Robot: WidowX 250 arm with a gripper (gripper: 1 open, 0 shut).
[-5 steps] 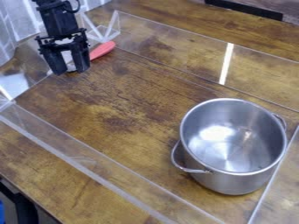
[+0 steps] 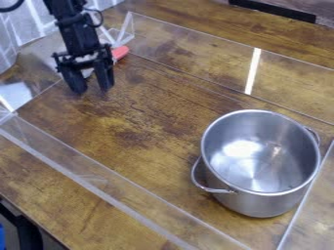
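Observation:
The black robot gripper (image 2: 89,73) hangs low at the upper left, over the wooden table near a pink-red object (image 2: 120,54), which is partly hidden behind it. Its fingers are open and do not hold anything.
A large steel pot (image 2: 256,156) with side handles stands at the right. Clear plastic strips or edges run along the left and right of the table (image 2: 156,117). The middle of the table is bare.
The gripper has moved right and a little down, and now covers more of the pink-red object. The pot has not moved.

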